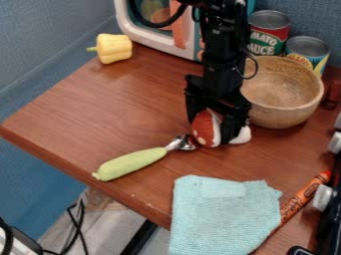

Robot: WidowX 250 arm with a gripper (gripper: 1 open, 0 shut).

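Observation:
My black gripper is lowered onto a red-and-white toy, apparently a mushroom, lying on the wooden table beside a wooden bowl. The fingers surround the toy; whether they are closed on it is unclear. Left of it lies a spoon with a pale green handle.
A light blue cloth lies at the front. A toy microwave and cans stand at the back, a yellow pepper at back left. Bottles and an orange crayon crowd the right edge. The left tabletop is clear except for the spoon and the yellow pepper.

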